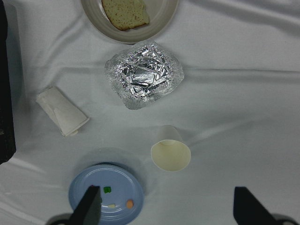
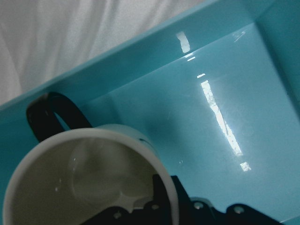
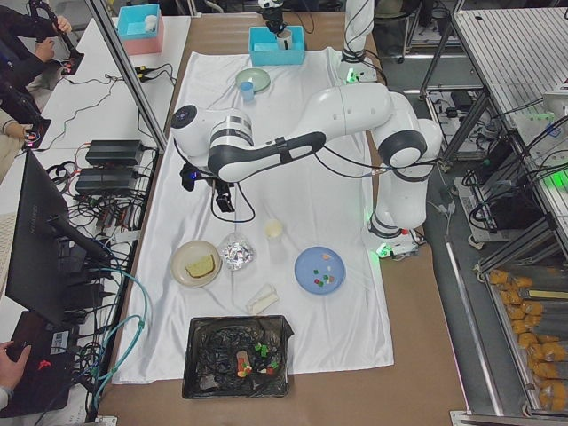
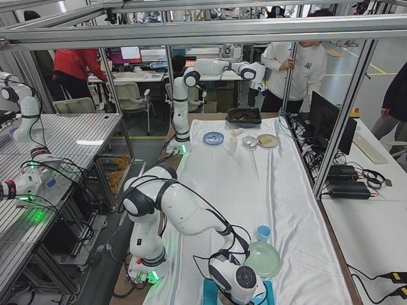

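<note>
My left gripper (image 3: 206, 190) hangs open over the white cloth. Below it, the left wrist view shows a bread slice (image 1: 124, 13) on a plate, a crumpled foil item (image 1: 143, 75), a folded napkin (image 1: 61, 110), a cream cup (image 1: 169, 154) and a blue plate (image 1: 93, 176) with small pieces. At the other end, my right gripper is down in the light-blue bin (image 2: 220, 93), its fingers at the rim of a white mug (image 2: 89, 173) with a black handle, seemingly shut on it.
A black lined tray (image 3: 222, 355) with coloured bits stands at one end. A green plate (image 4: 261, 260) and blue cup (image 4: 263, 233) stand beside the light-blue bin. The cloth's middle is largely clear. A monitor and cables line one side.
</note>
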